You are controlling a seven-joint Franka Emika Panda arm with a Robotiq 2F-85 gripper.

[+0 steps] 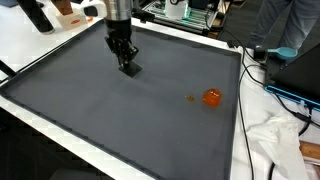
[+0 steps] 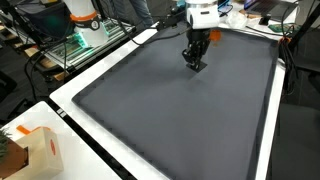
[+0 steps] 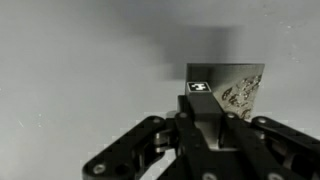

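My gripper (image 1: 124, 50) is shut on a small dark tool with a flat, squarish plate (image 1: 131, 69) at its lower end. From the wrist view, the dark handle with a black-and-white tag (image 3: 199, 87) sits between the fingers. The plate (image 3: 240, 88) shows beyond it, its grey face mottled with brown marks. In exterior view 2 the plate (image 2: 195, 67) hangs at or just above the dark board; whether it touches is unclear. A shiny orange lump (image 1: 211, 97) lies on the board well to the right, a small orange spot (image 1: 190, 99) beside it.
The dark board (image 1: 110, 110) is mostly bare, with white edging (image 1: 75, 152). Crumpled white cloth (image 1: 273, 140) lies beyond its right edge. In exterior view 2, a white box with orange markings (image 2: 35, 155) stands at the lower left, off the board.
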